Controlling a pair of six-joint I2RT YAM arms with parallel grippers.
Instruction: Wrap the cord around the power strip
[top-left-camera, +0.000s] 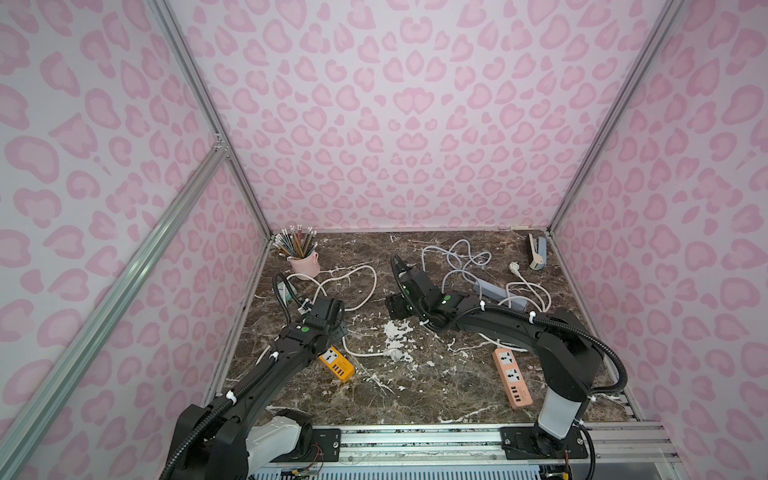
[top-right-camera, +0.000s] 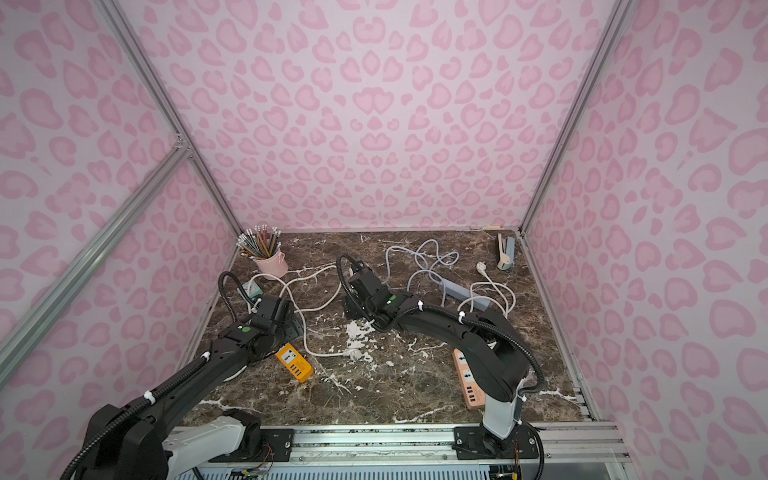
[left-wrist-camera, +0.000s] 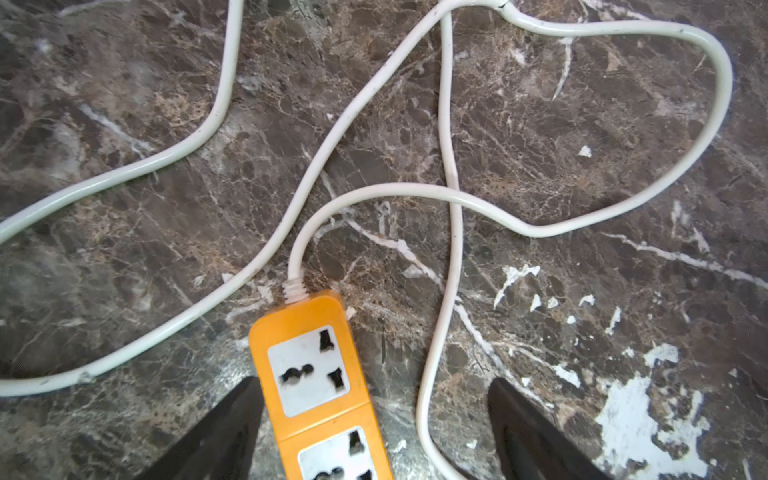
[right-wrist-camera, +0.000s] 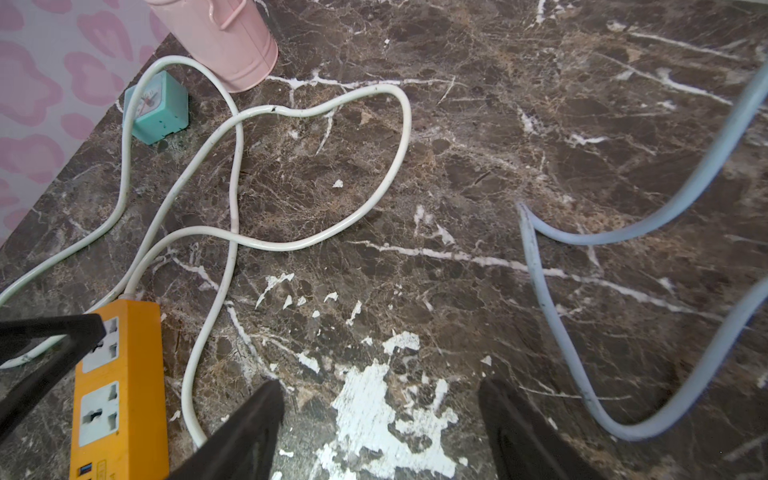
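Observation:
The yellow power strip (left-wrist-camera: 321, 436) lies on the marble table, its white cord (left-wrist-camera: 480, 206) running from one end in loose loops that cross each other. My left gripper hangs over the socket end of the strip, fingers apart, nothing seen between them. My right gripper is held over bare, flaked tabletop to the right of the yellow strip and its cord, also open and empty.
A pink cup of pencils (top-right-camera: 268, 264) and a teal cube (right-wrist-camera: 160, 116) stand back left. A grey strip (top-left-camera: 500, 291) with pale cord lies back right, a pink strip (top-left-camera: 512, 376) front right. Another device (top-left-camera: 537, 252) sits in the back right corner.

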